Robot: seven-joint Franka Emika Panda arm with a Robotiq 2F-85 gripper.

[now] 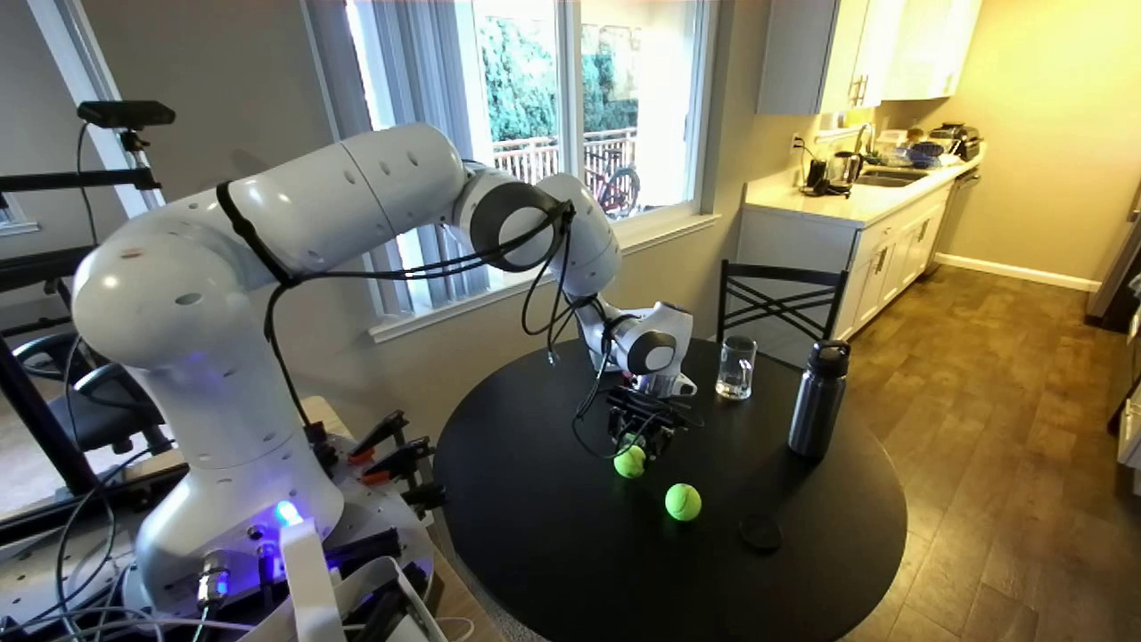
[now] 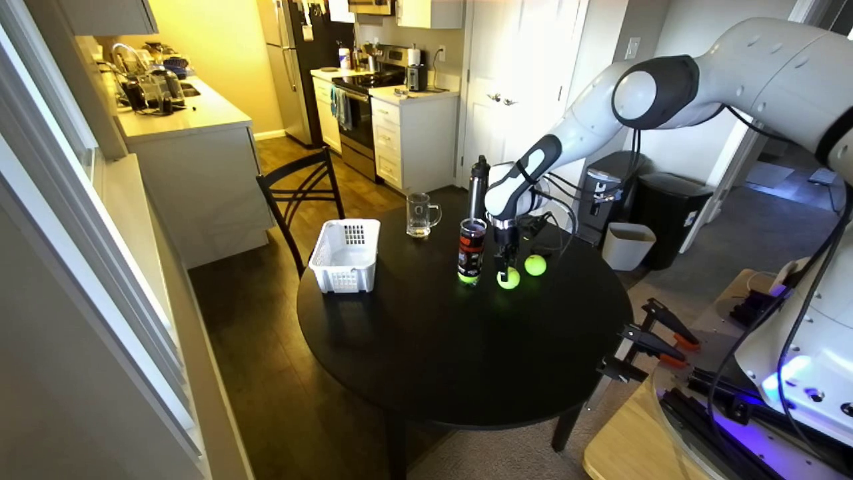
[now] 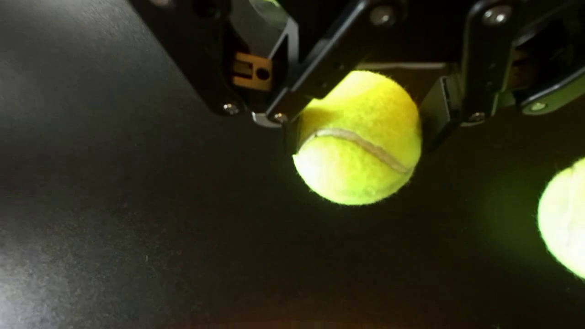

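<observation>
One tennis ball [image 3: 356, 164], yellow-green with a pale seam, sits between the fingers of my gripper, which is shut on it. In exterior view 1 that ball [image 1: 630, 464] shows just below the gripper, at or slightly above the table; the exact gap cannot be told. A second tennis ball [image 1: 684, 502] rests on the dark round table [image 1: 578, 567], apart from the first, and is cut off at the wrist view's right edge. Exterior view 2 shows a ball tube [image 2: 472, 248] standing close beside my gripper [image 2: 504, 272], with a ball at its bottom.
A white basket [image 2: 352, 257] stands near the table's edge on the window side. Behind the gripper are a glass mug [image 1: 735, 369] and a tall dark bottle [image 1: 819, 401]. A black round disc [image 1: 760, 531] lies flat on the table. The table's front stretch is clear.
</observation>
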